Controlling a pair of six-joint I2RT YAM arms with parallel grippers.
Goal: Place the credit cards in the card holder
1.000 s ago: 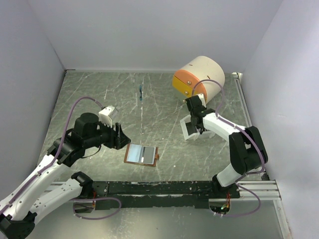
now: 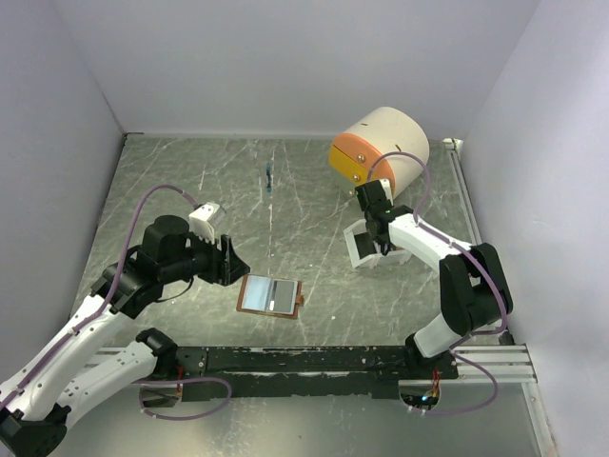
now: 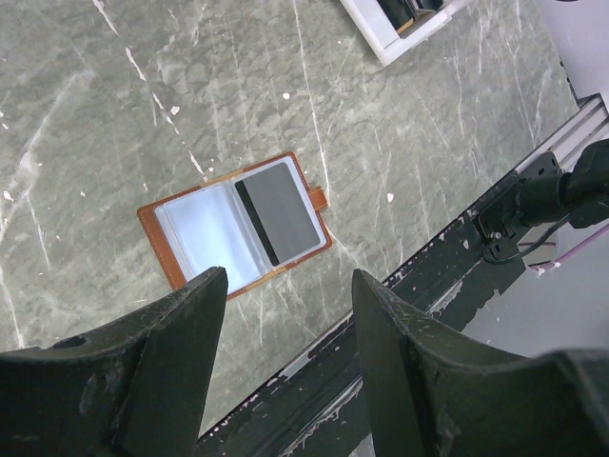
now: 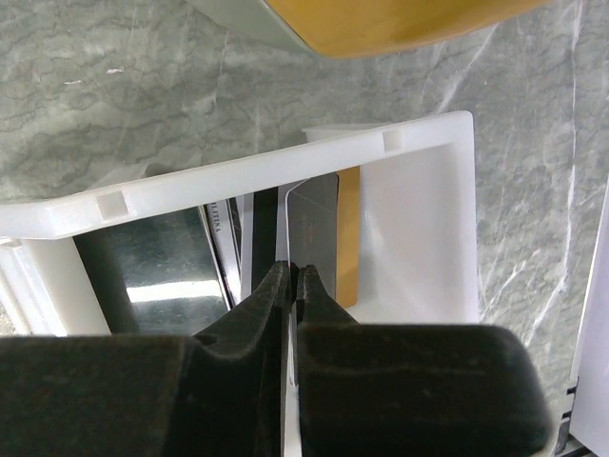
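The open card holder (image 3: 166, 249), brown with clear sleeves, lies flat on the table in the left wrist view. Its right side carries a grey panel (image 3: 281, 209) with a dark strip. My left gripper is open and empty, well above the table by the holder's back left corner. In the right wrist view, several cards stand in a white tray (image 4: 419, 219). My right gripper reaches in among them, its fingers closed together. The pale edge of a dark grey card (image 4: 316, 219) runs in between the fingertips; its lower part is hidden by them.
An orange card (image 4: 347, 238) and a dark flat panel (image 4: 157, 271) are also in the tray. Behind the tray lies a cream barrel-shaped container (image 2: 395, 138) with an orange and yellow end. Bare table separates the tray from the holder.
The right arm has shifted very slightly at the tray. The left arm and the card holder look the same.
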